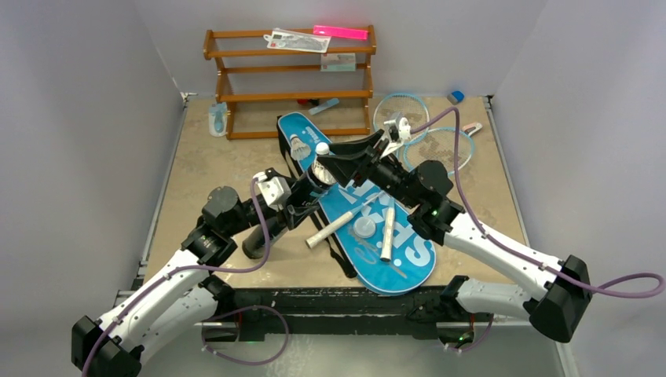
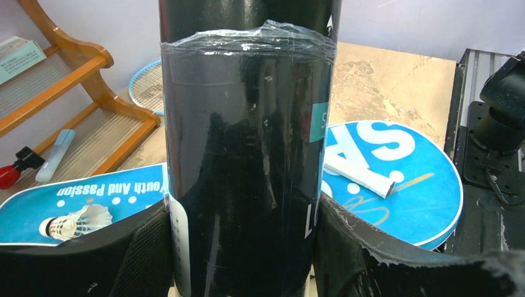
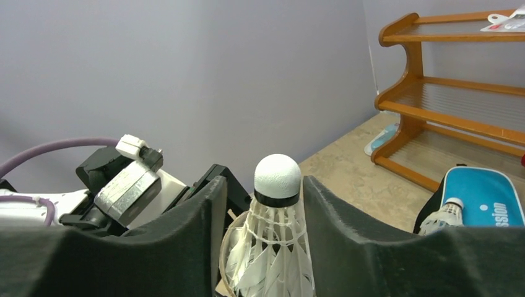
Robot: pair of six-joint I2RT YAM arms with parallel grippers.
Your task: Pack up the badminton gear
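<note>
My left gripper [image 1: 301,203] is shut on a black cylindrical tube [image 2: 244,142], held tilted above the floor. At the tube's upper mouth stands a white shuttlecock [image 3: 272,250], cork up and feathers down, with a pale rim around part of its skirt. My right gripper is open around the cork [image 3: 278,176]; a gap shows on the cork's left, while the right finger is close to it or touching. How deep the skirt sits in the tube is hidden. A second shuttlecock [image 1: 299,148] lies on the blue racket bag [image 1: 420,267].
On the bag are two pale racket grips [image 1: 330,229], a round white item [image 1: 364,227] and a small wristband-like loop. Two rackets [image 1: 402,98] lie at the back right. A wooden rack [image 1: 290,98] stands against the back wall. Floor left of the bag is mostly clear.
</note>
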